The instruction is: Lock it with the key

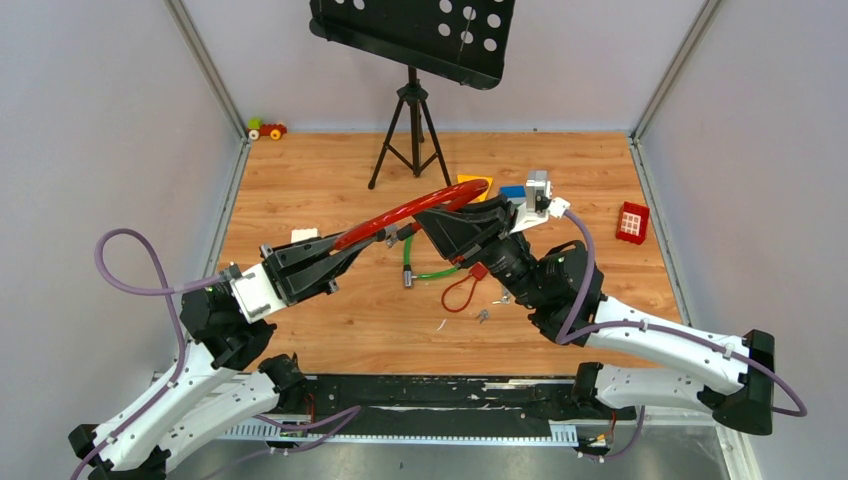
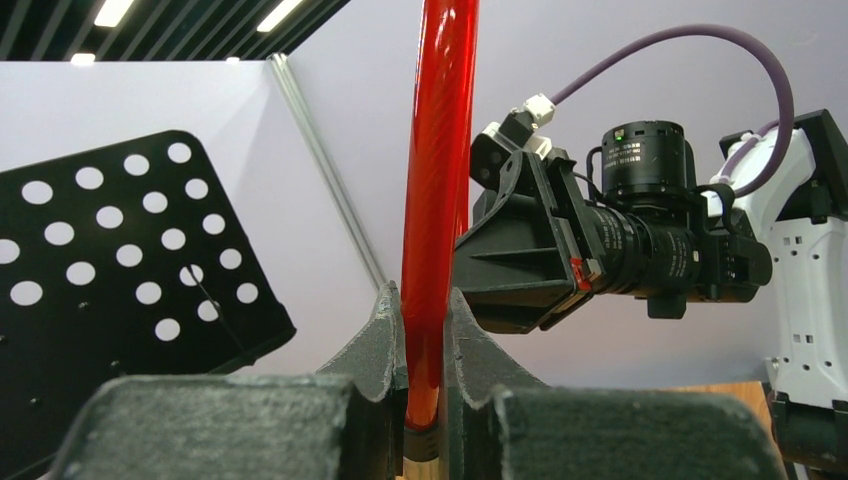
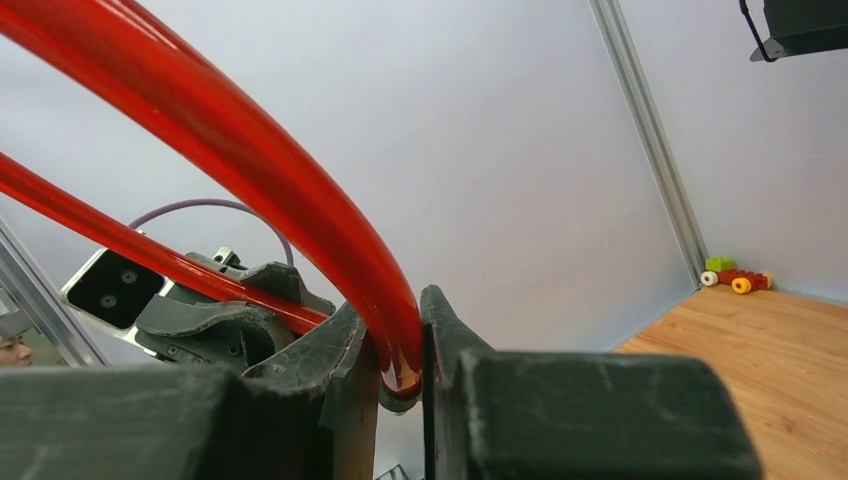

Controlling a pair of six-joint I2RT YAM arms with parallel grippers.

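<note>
A red cable lock is held up between my two arms, curving above the table. My left gripper is shut on it; in the left wrist view the red tube stands upright between the fingers, its dark lower end just below. Seen in the right wrist view, my right gripper is shut on a bent stretch of the lock close to a dark end piece. A small silver piece shows beside the lock in the top view; whether it is a key I cannot tell.
On the table lie a green cable lock, a small red loop lock and loose keys. A music stand rises at the back. A red box is at right, a toy car at back left.
</note>
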